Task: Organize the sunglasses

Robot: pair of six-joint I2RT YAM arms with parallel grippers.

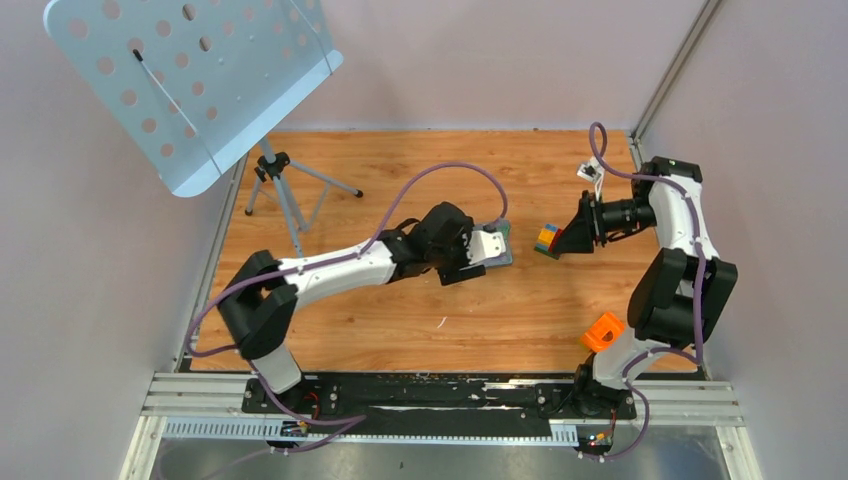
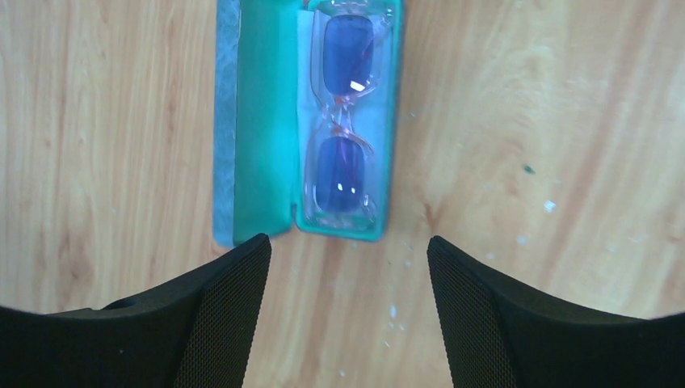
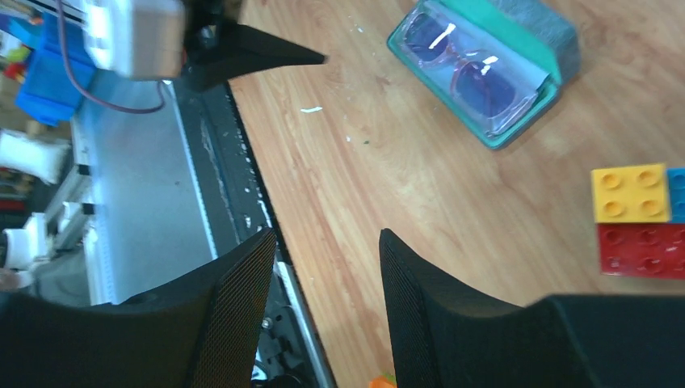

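Note:
Clear-framed sunglasses (image 2: pixel 339 174) with dark blue lenses lie inside the teal-lined half of a case (image 2: pixel 266 121) on the table. The case is open, its lid folded out to the left in the left wrist view; the right wrist view shows the sunglasses (image 3: pixel 485 87) in it too. My left gripper is open above the near end of the case, nothing between its fingers. In the top view the left arm covers most of the case (image 1: pixel 503 246). Open and empty, my right gripper hovers on the right side, near some toy bricks.
Yellow, blue and red toy bricks (image 3: pixel 634 194) stand close to the right gripper. An orange block (image 1: pixel 604 331) sits near the right arm's base. At the back left is a tripod (image 1: pixel 280 185). The front middle of the table is mostly clear.

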